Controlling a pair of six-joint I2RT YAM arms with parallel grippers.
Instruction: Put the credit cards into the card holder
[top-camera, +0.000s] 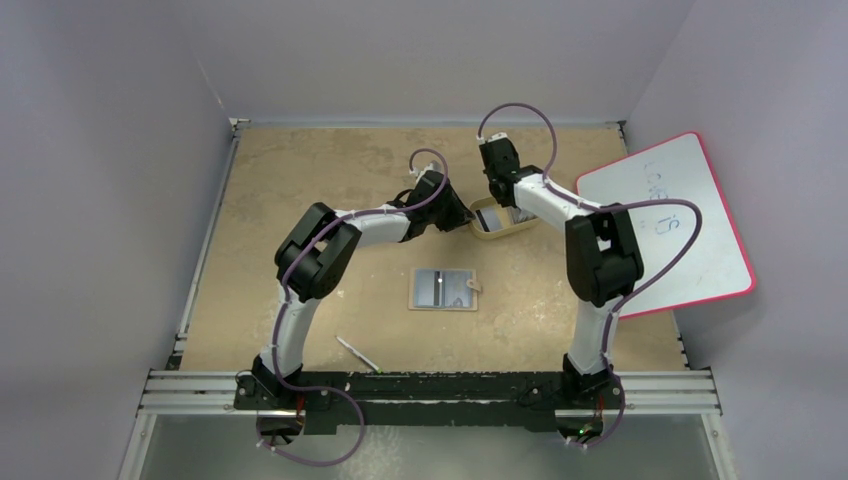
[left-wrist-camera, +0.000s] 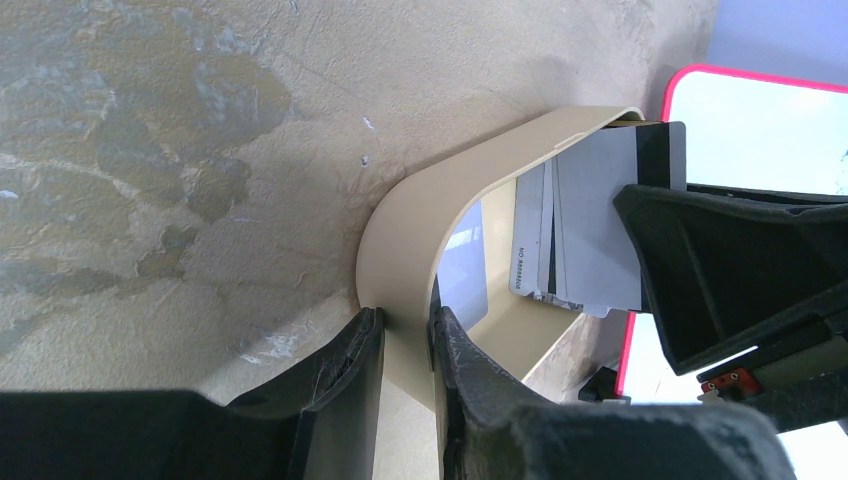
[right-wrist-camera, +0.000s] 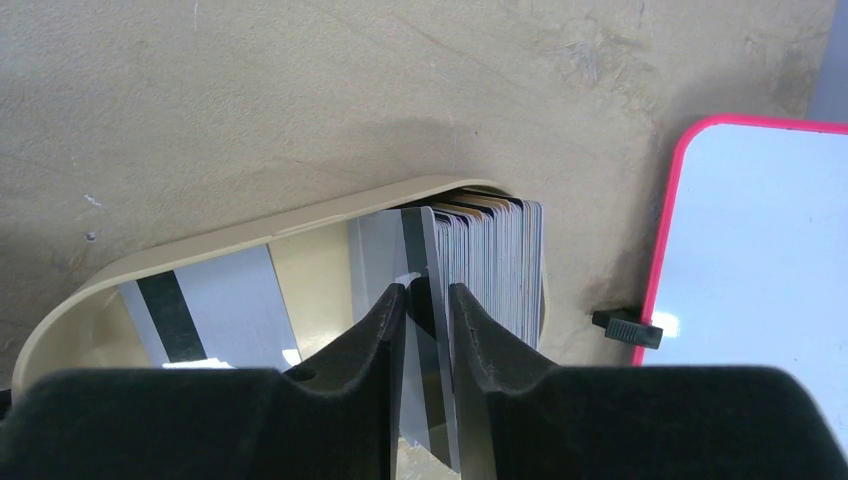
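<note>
A tan oval container (top-camera: 485, 231) holds cards at the table's upper middle. My left gripper is shut on the container's wall. My right gripper is inside it at a grey card (right-wrist-camera: 375, 250) with a dark stripe, beside an upright stack of cards (right-wrist-camera: 495, 250); its fingers are slightly apart, and whether they grip the card is unclear. A loose card (right-wrist-camera: 235, 310) lies in the container's other part. The card holder (top-camera: 424, 289), a flat open case showing grey cards in sleeves, lies nearer the front.
A pink-edged whiteboard (top-camera: 670, 260) lies at the right. A pen (top-camera: 357, 352) lies near the front edge. The left of the table is clear.
</note>
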